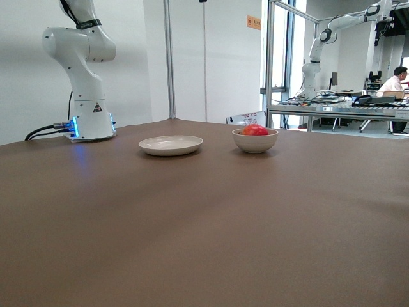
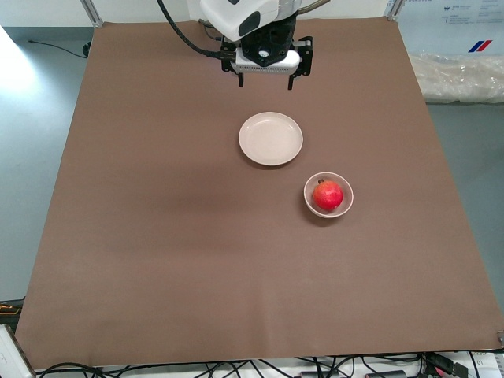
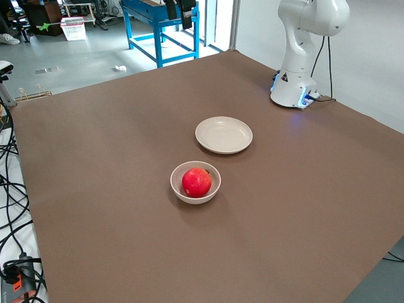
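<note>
A red pomegranate [image 2: 327, 194] [image 1: 254, 130] [image 3: 196, 182] rests in a small pale bowl [image 2: 344, 205] [image 1: 255, 142] [image 3: 194, 199]. An empty pale plate [image 2: 271, 138] [image 1: 170, 145] [image 3: 224, 134] lies flat beside it, toward the arm's side. In the left view my gripper [image 2: 265, 82] hangs above the far part of the table, beyond the plate, its two black fingers spread apart with nothing seen between them. In the right view only its dark lower part shows at the top edge, and the top view leaves it out.
The brown table [image 2: 236, 268] [image 1: 204, 236] is otherwise clear around both dishes. Cables [image 2: 94, 370] and equipment run along its edge at the bottom of the left view. The arm's base [image 1: 89, 118] stands at the table's far side.
</note>
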